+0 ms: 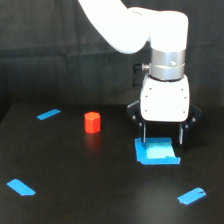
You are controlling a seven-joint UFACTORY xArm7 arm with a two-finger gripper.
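Observation:
My gripper (163, 133) hangs at the right of the camera view, its two dark fingers spread wide, so it stands open. Just below and in front of it lies a bright blue square patch (141, 157) with a paler middle. Whether that middle is a separate object or only lit surface cannot be told. To the left, well apart from the gripper, a small red block (92, 122) sits on the dark table.
Blue strips lie at the back left (49, 114), front left (20, 187) and front right (191, 196) of the black table. A dark curtain (50, 60) hangs behind. The table's middle and front are otherwise clear.

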